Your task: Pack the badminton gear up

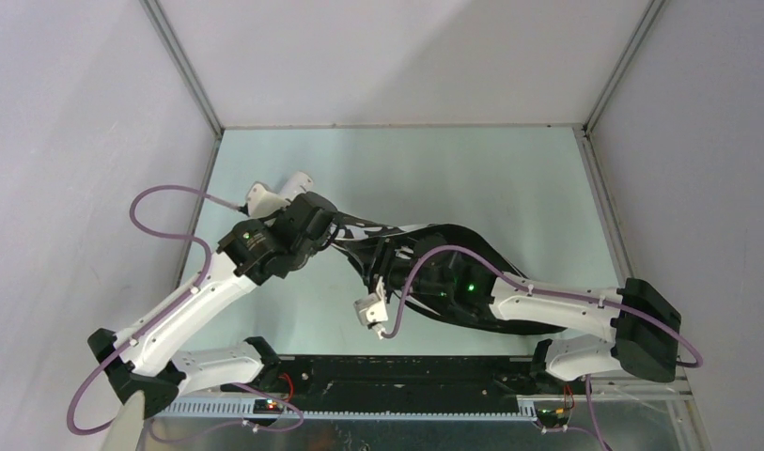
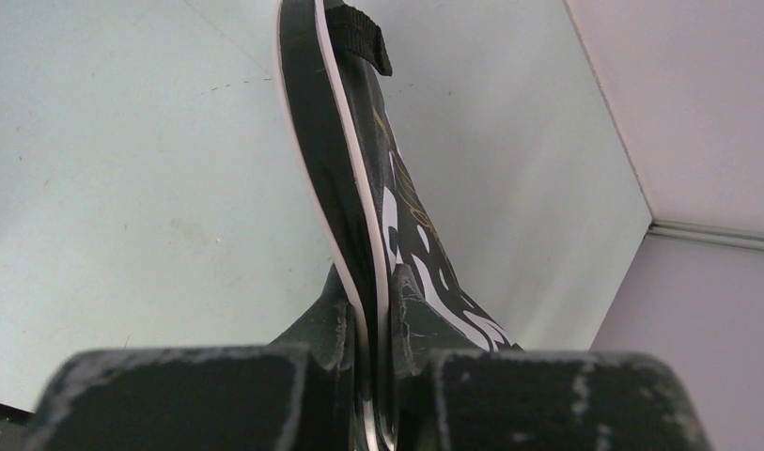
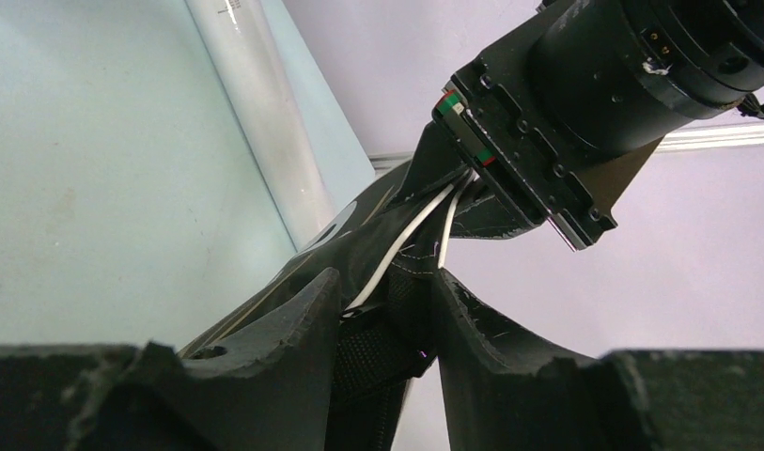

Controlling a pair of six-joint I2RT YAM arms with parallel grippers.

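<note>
A black racket bag [image 1: 472, 301] with white graphics and white zipper edges lies across the floor. In the left wrist view its edge [image 2: 326, 141] runs down into my left gripper, which is shut on it. My right gripper is part open around the bag's zipper area, just beside the left gripper, with black mesh fabric and white edging between and beyond its fingers; whether it grips these is unclear. The bag's contents are hidden.
A white cylindrical tube [image 3: 256, 103] lies at the back left, partly behind the left arm in the top view. Walls border the pale green board [image 1: 406, 160] on the back and sides; the board's back is clear.
</note>
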